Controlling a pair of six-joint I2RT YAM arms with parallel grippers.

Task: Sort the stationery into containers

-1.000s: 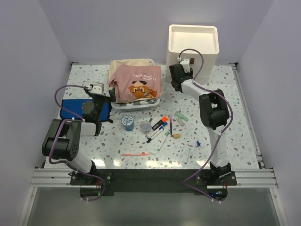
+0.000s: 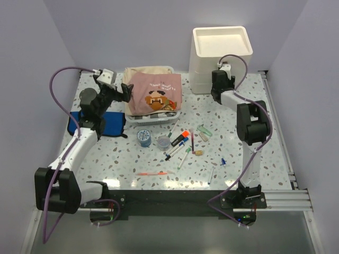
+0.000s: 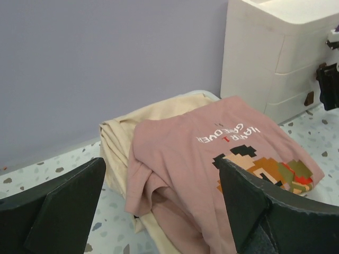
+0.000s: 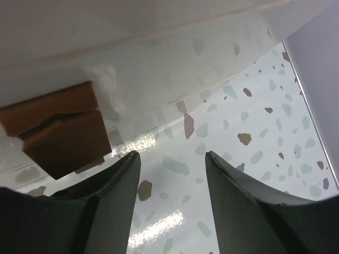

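Note:
My left gripper [image 2: 123,91] is open above the left side of the bin of cloths [image 2: 153,120]; its wrist view shows pink and cream cloth beyond empty fingers. My right gripper stands part open at the white container stack [image 2: 204,63], facing a brown piece [image 4: 63,143] on its side, nothing between the fingertips. Pens lie mid-table, among them a green marker [image 2: 185,157] and a pink pen [image 2: 151,173], with a blue round tub [image 2: 143,137] and a clear cup [image 2: 163,142].
A blue pouch [image 2: 112,124] lies at left under the left arm. The right front of the table is mostly clear apart from small items.
My left gripper has risen from the pouch toward the back. The right arm has shifted right along the white stack, whose top now sits slightly further right.

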